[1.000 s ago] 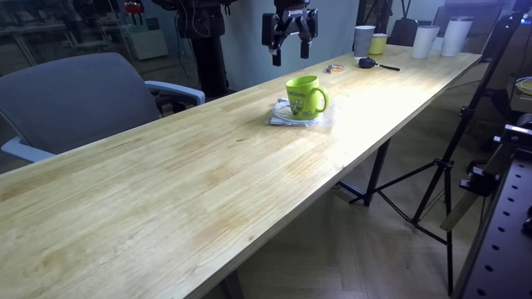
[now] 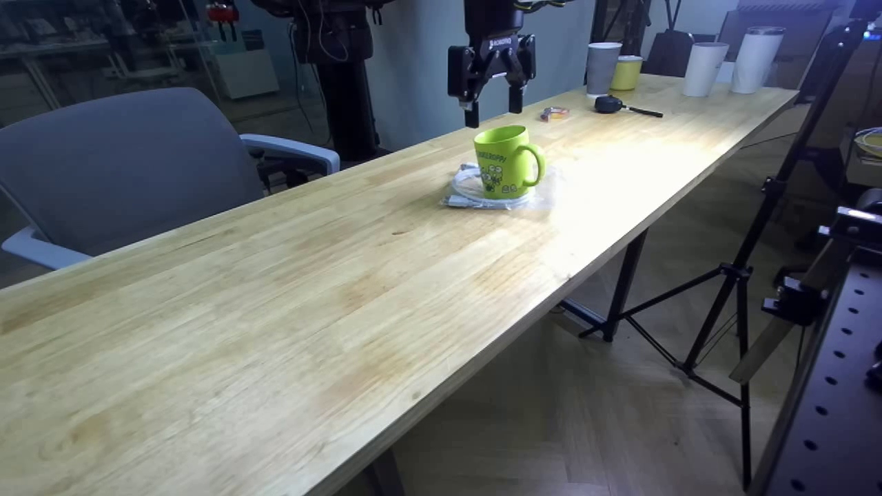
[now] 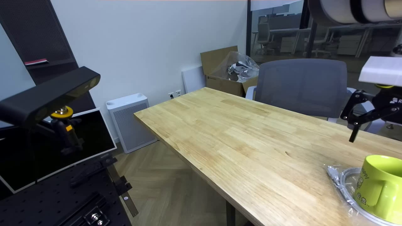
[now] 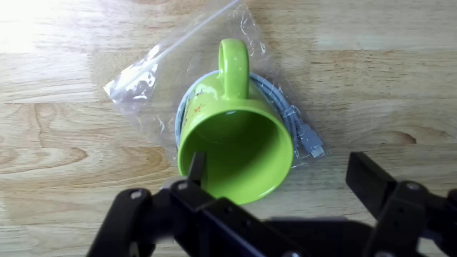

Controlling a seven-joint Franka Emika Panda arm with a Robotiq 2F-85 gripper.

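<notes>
A lime-green mug (image 2: pixel 500 162) stands upright on a clear plastic bag (image 2: pixel 541 194) holding a coiled pale cable (image 2: pixel 467 187). From above, the wrist view looks into the mug's (image 4: pixel 240 150) mouth, its handle (image 4: pixel 234 70) at the top of the picture. A plug end of the cable (image 4: pixel 311 139) lies to the mug's right there. My gripper (image 2: pixel 494 118) hangs open just above and behind the mug, nothing between its fingers. In the wrist view one finger (image 4: pixel 197 167) overlaps the mug's rim, while the other finger (image 4: pixel 369 182) is over bare wood.
At the table's far end stand a grey cup (image 2: pixel 601 69), a yellow mug (image 2: pixel 626 74), a white cup (image 2: pixel 704 69) and a white tumbler (image 2: pixel 755 61). A black blower-like item (image 2: pixel 609 105) and a small packet (image 2: pixel 554 114) lie nearer. The table's (image 3: pixel 226 131) other half is bare.
My gripper has come lower and moved slightly to the right in exterior view 1, closer to the mug. It stays open. The mug and the bagged cable have not moved.
</notes>
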